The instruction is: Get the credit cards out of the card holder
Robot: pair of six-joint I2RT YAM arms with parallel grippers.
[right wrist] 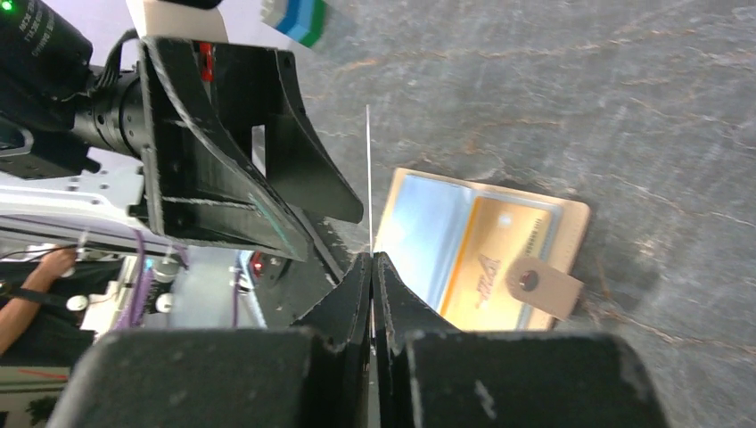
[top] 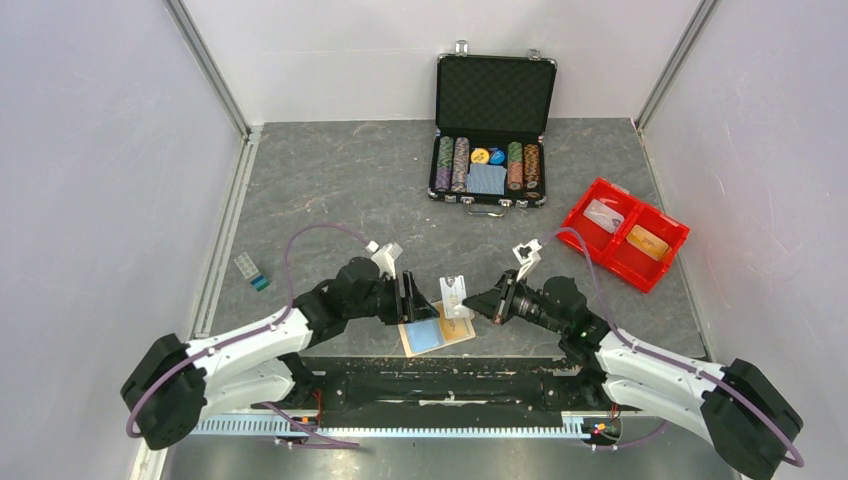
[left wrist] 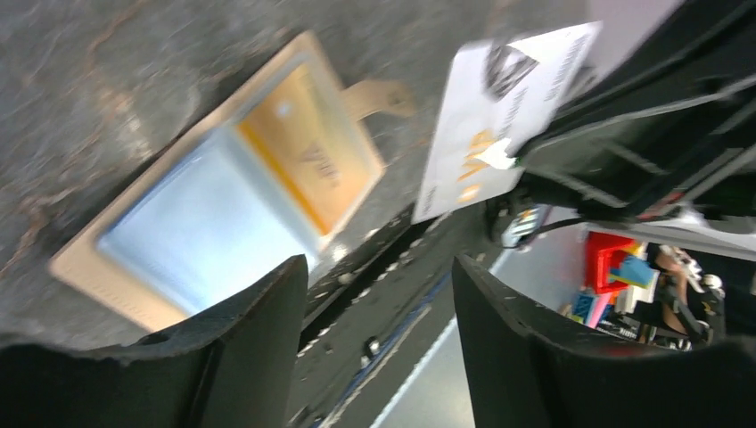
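Note:
The open card holder (top: 423,338) lies flat on the table at the front, between the two arms. Its beige rim, a blue side and a yellow-orange card (right wrist: 497,259) under its clear pocket show in the right wrist view. My right gripper is shut on a white card (left wrist: 477,134) and holds it above the table, clear of the holder; from the right wrist the card appears edge-on as a thin line. To the left of that card, above the holder, my left gripper stands open and empty.
On the right stands a red two-compartment tray (top: 648,276), a card in each compartment. An open poker case (top: 496,95) with chips sits at the back. A small grey-blue item (top: 250,268) lies far left. Bare table fills the centre.

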